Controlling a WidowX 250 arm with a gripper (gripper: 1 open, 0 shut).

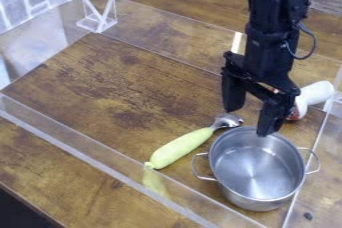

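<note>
My black gripper (251, 102) is open, with its fingers hanging above the back part of a steel pot (255, 182). A spoon with a thick yellow handle (179, 148) lies on the wooden table left of the pot. The spoon's metal head (225, 122) lies at the handle's far end, under the gripper. Behind the gripper on the right is a white object (315, 93) with a red part, now mostly hidden by my arm.
Clear panels border the table, with a clear bracket (98, 14) at the back left. The left and middle of the wooden table (94, 92) are clear.
</note>
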